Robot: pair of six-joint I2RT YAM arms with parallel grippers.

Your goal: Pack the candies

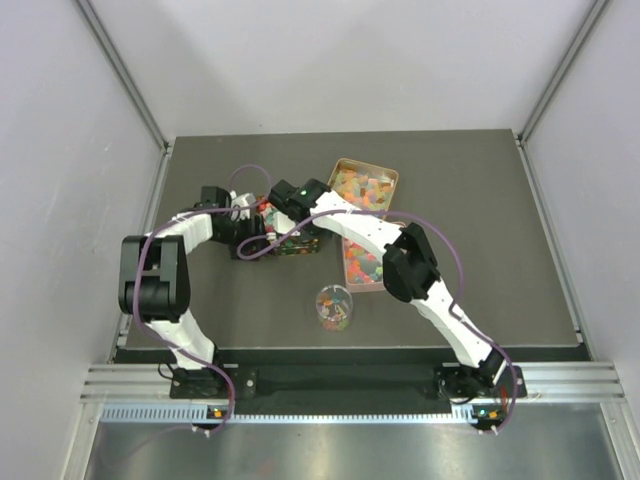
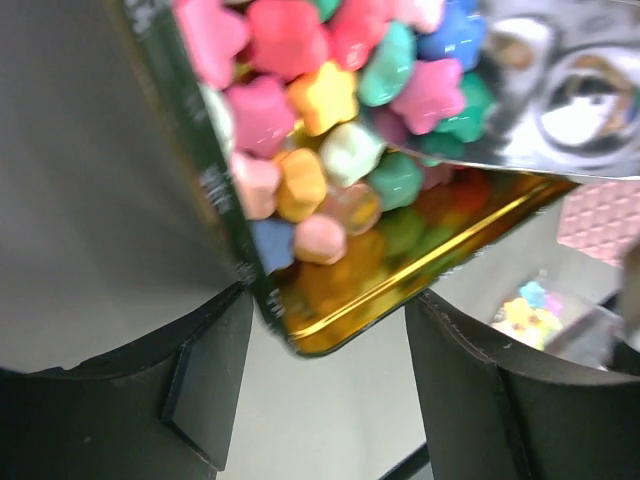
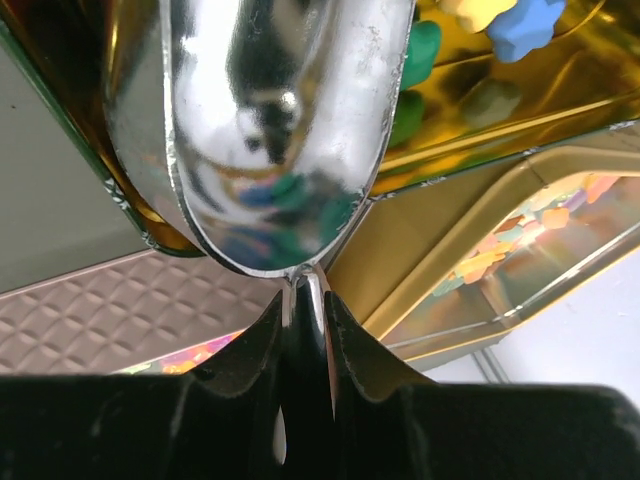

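Note:
A gold-lined tin [image 2: 410, 275] of colourful candies sits left of centre in the top view, beneath both arms. My left gripper has its fingers part open, apart at the tin's near corner; whether they touch the rim is unclear. My right gripper is shut on the handle of a shiny metal scoop [image 3: 270, 130], whose bowl is inside the tin with a few candies [image 3: 520, 30] beside it.
A beige box [image 1: 363, 165] of candies lies behind right, a pink box [image 1: 364, 286] in front of it. A clear jar [image 1: 334, 308] with candies stands at the front middle. The table's right side is otherwise clear.

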